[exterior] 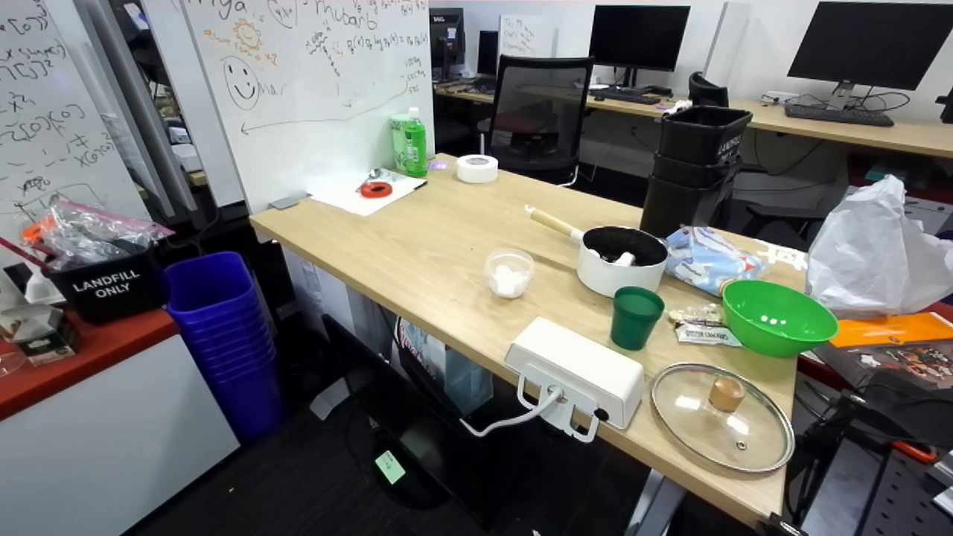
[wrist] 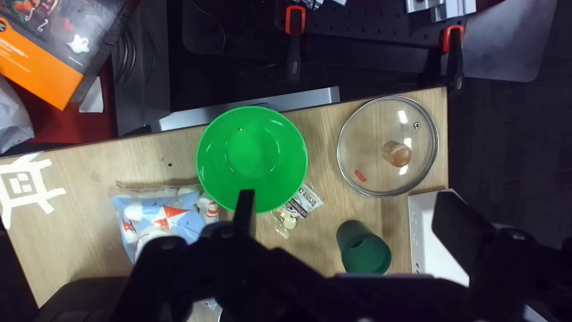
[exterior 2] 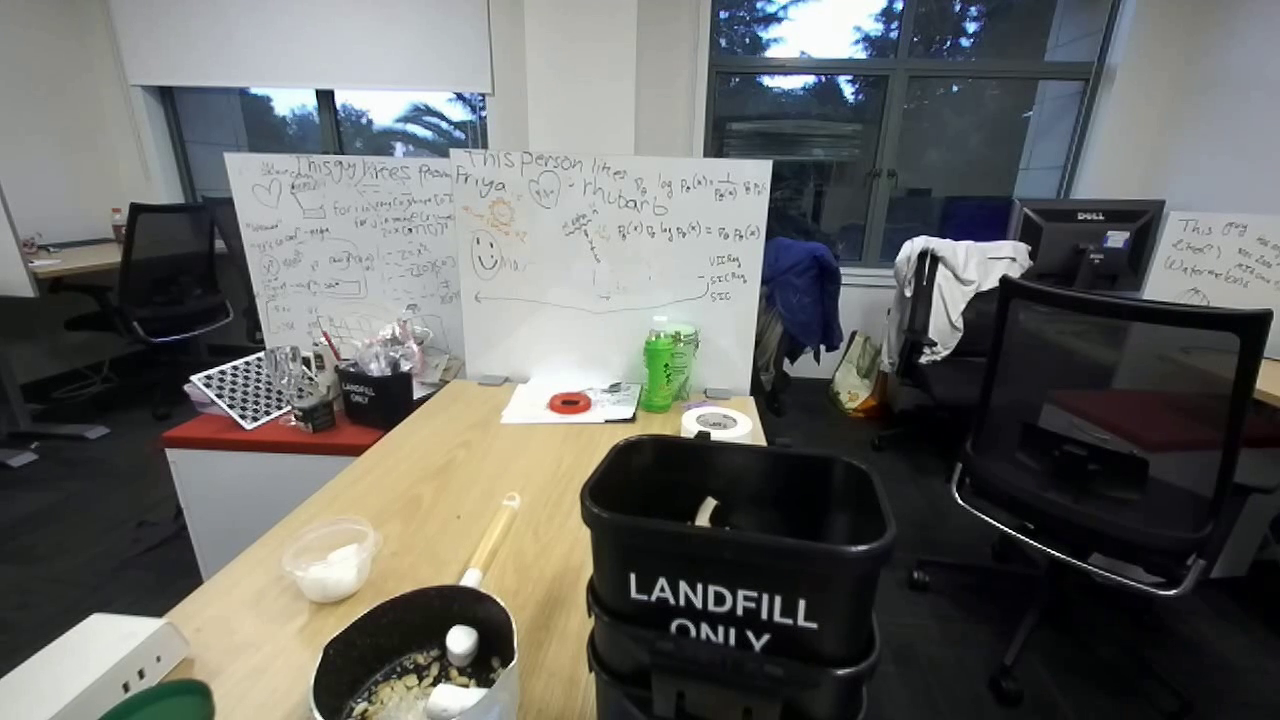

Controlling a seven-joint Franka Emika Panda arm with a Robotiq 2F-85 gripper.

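Observation:
In the wrist view my gripper stands open, its dark fingers wide apart with nothing held between them. Below it lies the table with an empty-looking green bowl (wrist: 250,155), a glass lid (wrist: 370,139) with a wooden knob, and a dark green cup (wrist: 367,252). A white pot (exterior: 605,276) with a wooden handle stands mid-table; inside it are pale bits and white marshmallow-like pieces (exterior 2: 461,646). Nearby, a clear plastic container (exterior: 509,272) holds more white pieces. Neither exterior view shows the gripper.
An oyster cracker packet (wrist: 303,203) and a blue marshmallow bag (wrist: 161,214) lie near the bowl. Black bins (exterior 2: 732,588) stand beside the pot. A white power box (exterior: 576,366) sits on the table edge. The table's far half (exterior: 429,232) is mostly clear.

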